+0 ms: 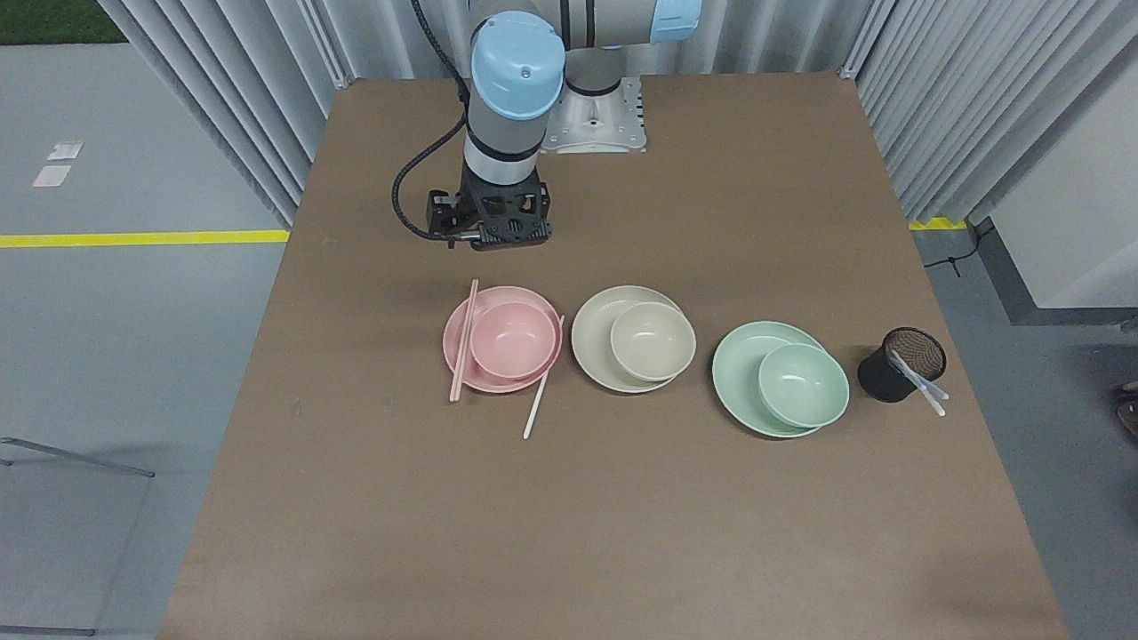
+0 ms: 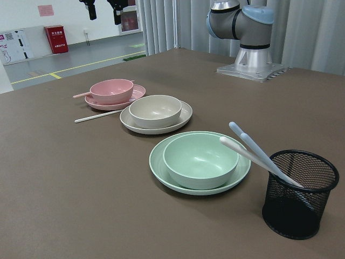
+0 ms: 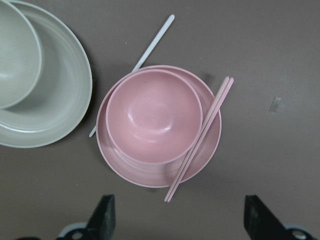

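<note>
My gripper hangs open above the table behind the pink set, nothing between its fingers. The pink bowl (image 1: 514, 341) sits on the pink plate (image 3: 120, 160), with pink chopsticks (image 3: 200, 137) across the plate's rim beside the bowl. A white chopstick (image 1: 535, 405) lies angled under or along that plate's edge, extending onto the table. The cream bowl (image 1: 651, 340) rests on the cream plate (image 1: 594, 331). The mint bowl (image 1: 800, 385) rests on the mint plate (image 1: 738, 372). Light chopsticks (image 2: 250, 148) lean in the black mesh cup (image 2: 291, 213) at the right.
The brown table (image 1: 597, 512) is clear in front of the dishes and behind them, apart from the robot's base (image 2: 251, 70) at the back.
</note>
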